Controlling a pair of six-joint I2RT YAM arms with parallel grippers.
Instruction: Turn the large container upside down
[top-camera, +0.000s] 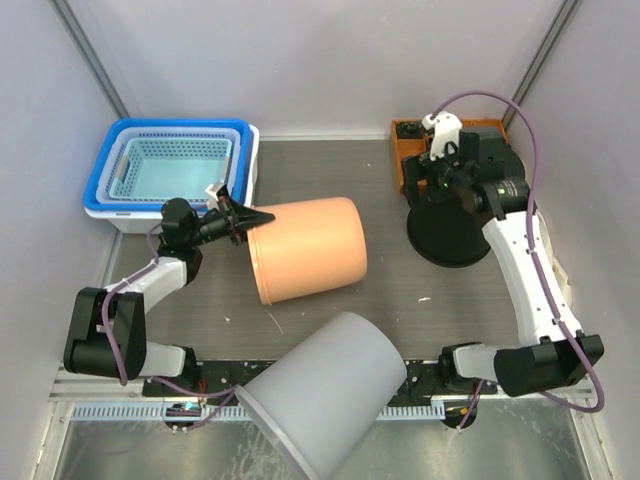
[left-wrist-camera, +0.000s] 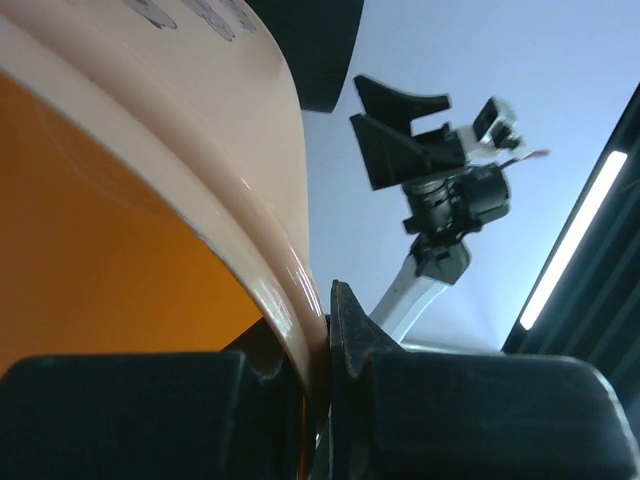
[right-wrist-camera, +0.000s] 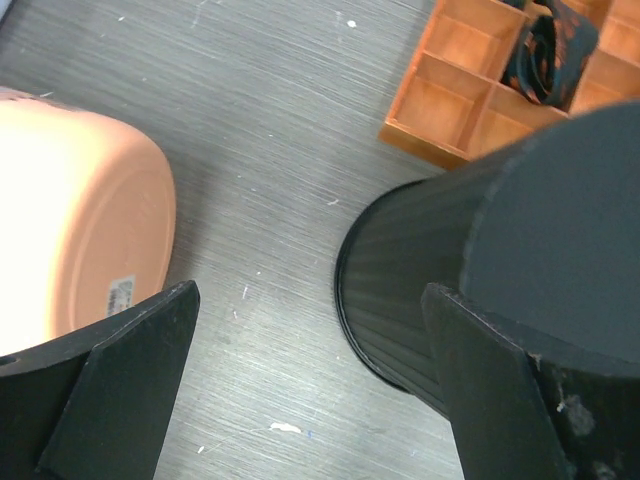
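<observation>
The large peach container (top-camera: 315, 248) lies on its side in the top view, mouth to the left and closed base to the right. Its rim (left-wrist-camera: 205, 205) passes between the fingers of my left gripper (top-camera: 246, 224), which is shut on it. In the right wrist view, the container's base (right-wrist-camera: 120, 240) with a barcode label shows at the left. My right gripper is open with only floor and part of a black container (right-wrist-camera: 395, 290) behind the gap; it holds nothing and is apart from the peach container.
The black container stands lip-down on the table (top-camera: 385, 330) at the right. An orange divided tray (right-wrist-camera: 440, 105) with dark items lies behind it. A blue-rimmed basket (top-camera: 97, 180) sits back left. A grey container (top-camera: 330, 395) lies tilted at the front. The middle is occupied by the peach container.
</observation>
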